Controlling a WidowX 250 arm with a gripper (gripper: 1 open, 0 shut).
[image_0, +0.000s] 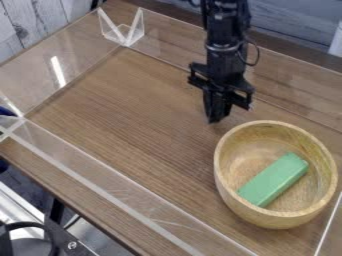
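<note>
The dark robot arm reaches down from the top centre to the middle of the wooden table, its gripper (214, 114) low over the surface, left of and above a round tan bowl (222, 156). The fingers look close together, and nothing shows between them. A green block (273, 183) lies inside the bowl at the lower right.
A clear V-shaped plastic piece (122, 25) stands at the back left. A small blue item (8, 126) is at the left edge, and black cables (30, 240) lie at the lower left. The left and middle of the table are otherwise clear.
</note>
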